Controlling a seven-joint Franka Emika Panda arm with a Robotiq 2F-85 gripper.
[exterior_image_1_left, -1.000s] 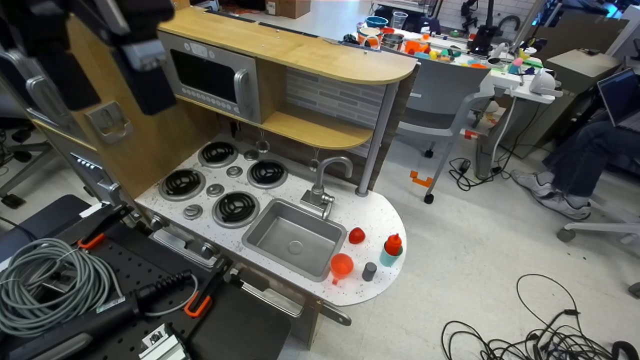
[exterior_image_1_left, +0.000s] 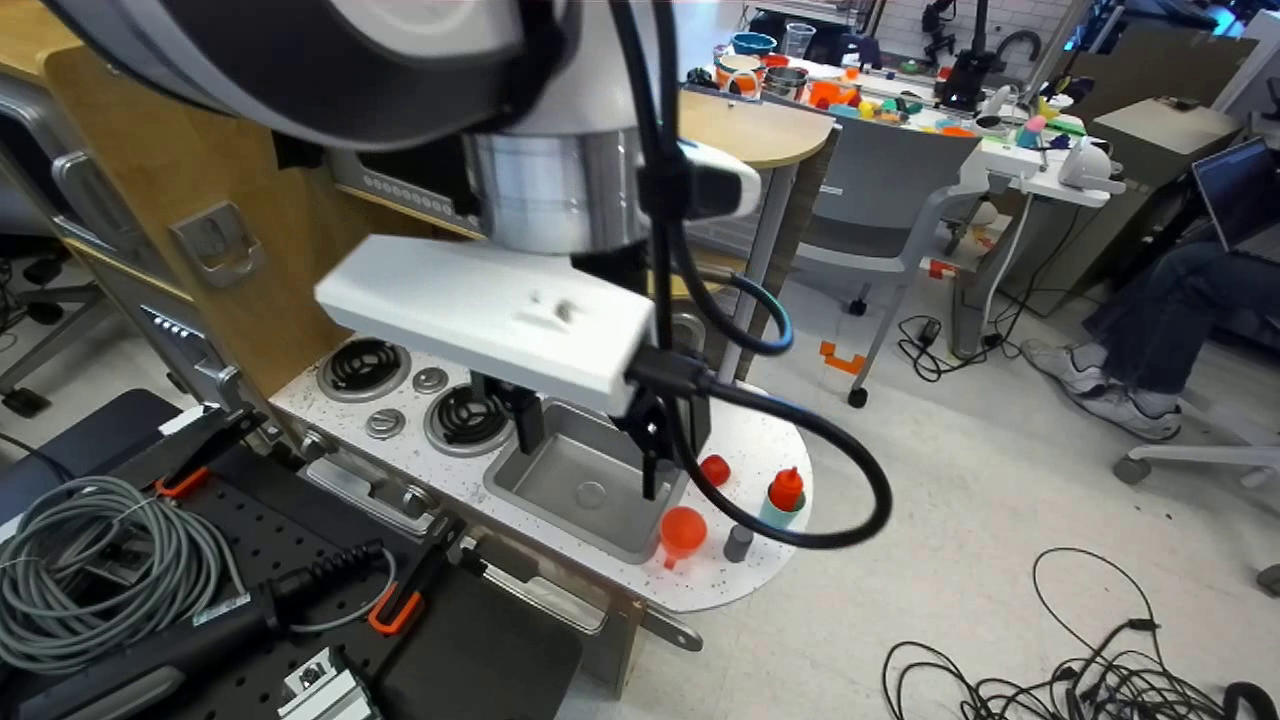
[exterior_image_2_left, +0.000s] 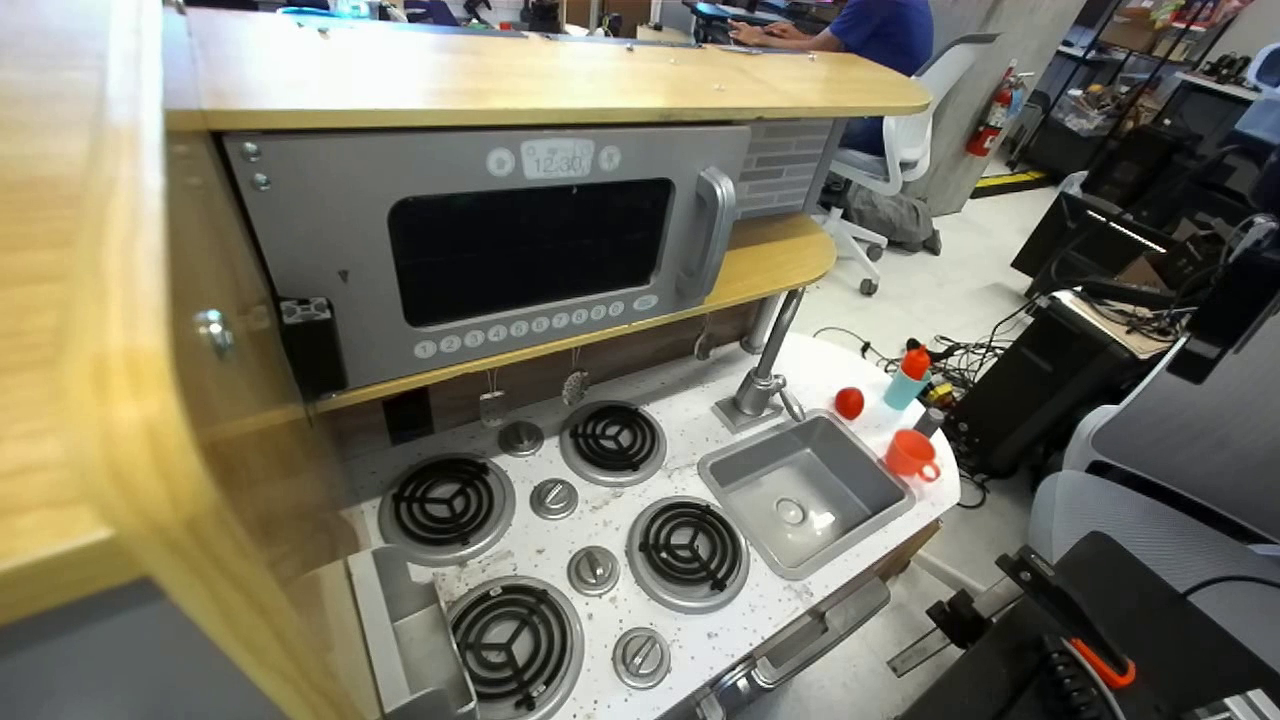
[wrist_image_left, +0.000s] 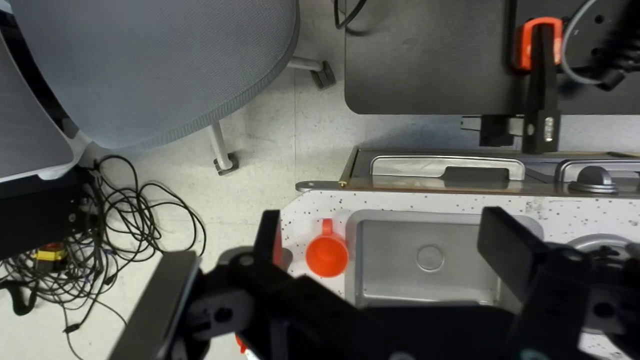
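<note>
My gripper (exterior_image_1_left: 591, 456) is open, above the sink side of the toy kitchen counter, with nothing held between its fingers. Below it lies the empty grey sink (wrist_image_left: 429, 255) (exterior_image_2_left: 804, 492). An orange-red mug (exterior_image_1_left: 683, 532) (exterior_image_2_left: 912, 456) (wrist_image_left: 327, 255) stands upright beside the sink, its handle toward the counter's front in the wrist view. Close by are a red round object (exterior_image_2_left: 849, 402) (exterior_image_1_left: 715, 469), a teal cup (exterior_image_2_left: 903, 389) with a red item (exterior_image_1_left: 786, 487) in it, and a small dark grey cylinder (exterior_image_2_left: 929, 421) (exterior_image_1_left: 738, 544).
A faucet (exterior_image_2_left: 756, 396) rises behind the sink. Several stove burners (exterior_image_2_left: 690, 544) lie beside it, under the microwave (exterior_image_2_left: 480, 228) and wooden shelf (exterior_image_2_left: 792, 252). A black cart (exterior_image_1_left: 480, 648) with coiled cable stands at the counter's front.
The arm has come from the upper left, over the stove side, to above the sink, and now covers the faucet and much of the shelf. The objects on the counter have not moved.
</note>
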